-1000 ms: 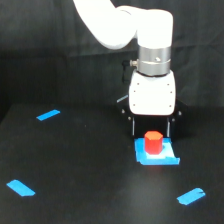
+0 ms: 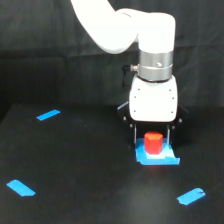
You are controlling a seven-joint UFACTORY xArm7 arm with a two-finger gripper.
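Observation:
A small red block (image 2: 154, 142) sits on a bright blue patch (image 2: 157, 159) on the dark table, right of the middle. My white gripper (image 2: 153, 133) points straight down directly above the block. Its dark fingers, hard to make out against the black background, appear spread to either side of the block, with some space between them and it. The upper part of the block is close under the hand. Contact between fingers and block is not visible.
Blue strips lie flat on the black table: one at the far left (image 2: 48, 115), one at the near left (image 2: 20, 188) and one at the near right (image 2: 190, 196). The table's middle and left are clear. A dark curtain (image 2: 50, 60) hangs behind.
My gripper has come down a little closer to the red block. The block, the blue patch and the strips have stayed in place.

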